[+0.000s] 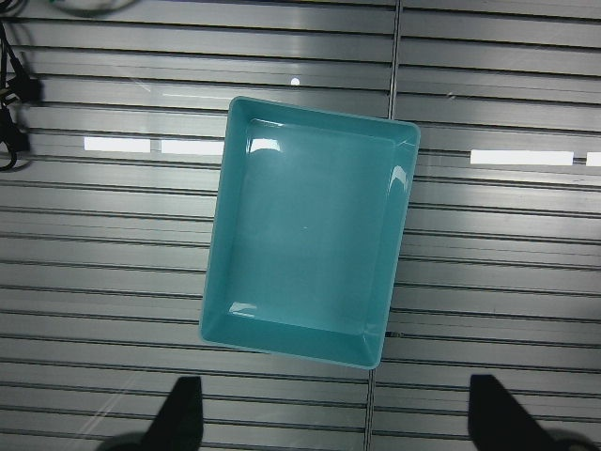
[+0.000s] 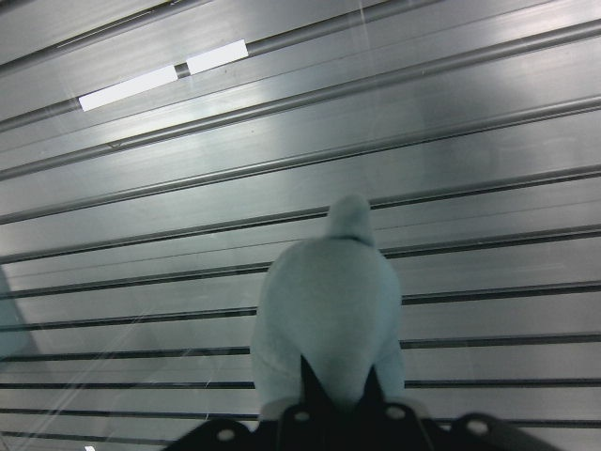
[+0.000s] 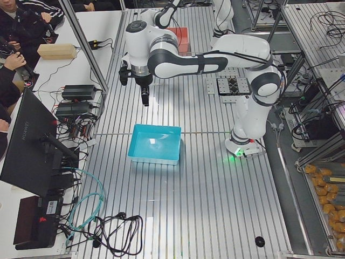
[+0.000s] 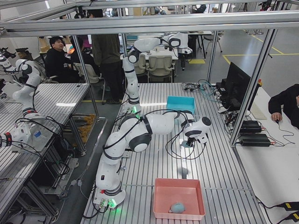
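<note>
My left gripper (image 3: 137,86) hangs above the slatted table near the blue tray (image 3: 153,144); in the left wrist view its fingers stand wide open, with the empty blue tray (image 1: 310,230) below between them. My right gripper is shut on a pale blue-grey soft toy (image 2: 329,305), held over bare slats. In the camera right view that toy is mostly hidden by the arm, above the table between the blue tray (image 4: 180,100) and the pink tray (image 4: 177,186), which holds a grey-blue object (image 4: 177,208).
A monitor (image 3: 32,145), power units and cables line one side of the table, with looped cables (image 3: 116,232) at the near corner. A perforated black plate (image 3: 233,86) lies beside the arms. The middle slats are largely clear.
</note>
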